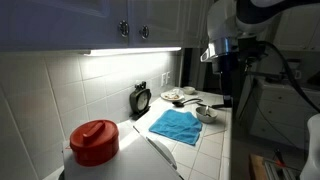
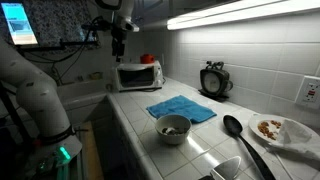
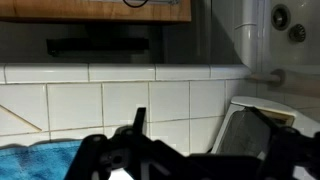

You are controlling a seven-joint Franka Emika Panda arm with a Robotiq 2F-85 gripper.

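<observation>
My gripper (image 1: 226,92) hangs high at the right in exterior view 1, well above the counter and clear of everything on it. In the wrist view its dark fingers stand apart at the bottom, open, and I see nothing held between them. A blue towel (image 2: 185,108) lies flat on the tiled counter. Near it sits a grey bowl (image 2: 173,130) with something inside that is too small to make out. A red lidded pot (image 1: 95,142) rests on top of the white toaster oven (image 2: 140,77).
A black appliance (image 2: 215,78) stands against the wall. Towards the right in exterior view 2 are a black spoon (image 2: 236,128) and a white plate (image 2: 263,120) with food pieces. Cabinets (image 1: 90,22) overhang the counter. Bare tiles (image 2: 128,104) show beside the towel.
</observation>
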